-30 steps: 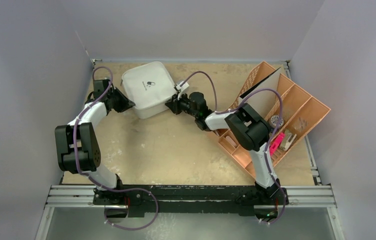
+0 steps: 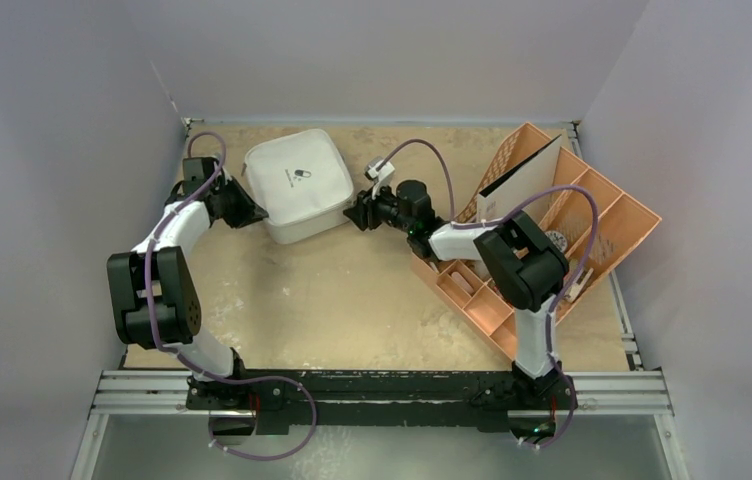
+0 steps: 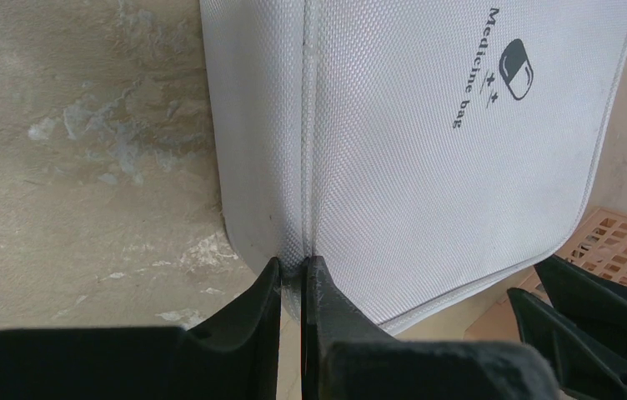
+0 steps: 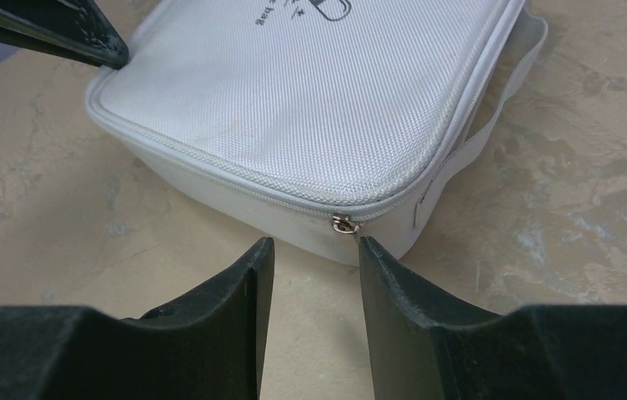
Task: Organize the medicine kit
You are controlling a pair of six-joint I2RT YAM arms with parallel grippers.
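Observation:
A white zippered medicine bag with printed text and pill logo lies at the back centre-left. My left gripper is shut on the bag's front-left edge; in the left wrist view its fingertips pinch the seam. My right gripper stands open just off the bag's right end. In the right wrist view a metal zipper pull hangs at the corner in front of the open fingers, with nothing seen held between them.
An orange compartment organizer with a white board and small items fills the right side, partly under my right arm. The table is clear in the front left and middle. Grey walls border the back and sides.
My right gripper and arm have moved a little to the right, away from the bag. The left arm and the bag look almost unchanged.

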